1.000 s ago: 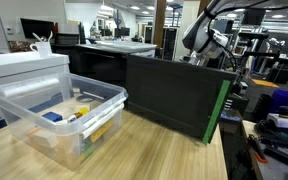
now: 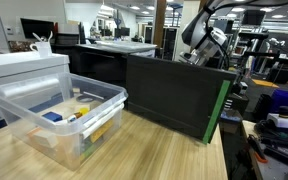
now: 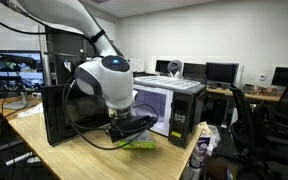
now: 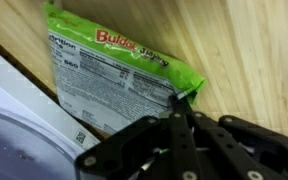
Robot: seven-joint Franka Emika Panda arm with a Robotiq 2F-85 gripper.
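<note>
A packet (image 4: 114, 75) with green ends and a silver-grey printed panel lies on the wooden table in the wrist view. Its red and white label lettering reads "Buldak". In exterior view 2, the same green packet (image 3: 136, 143) shows on the tabletop under the arm. My gripper is shut, its fingertips right at the packet's green edge. Whether a thin fold of wrapper is pinched between them cannot be made out. Exterior view 1 hides the packet behind the dark panel.
A dark upright panel (image 2: 179, 95) with a green edge stands on the table. Beside it is a clear bin (image 2: 59, 140) holding several colourful items. In the wrist view, a pale lilac object (image 4: 19, 150) with a white rim borders the packet. Wood in front of the panel is clear.
The visible part of the arm behind the panel has shifted slightly in exterior view 1. The bin and panel have stayed put.
</note>
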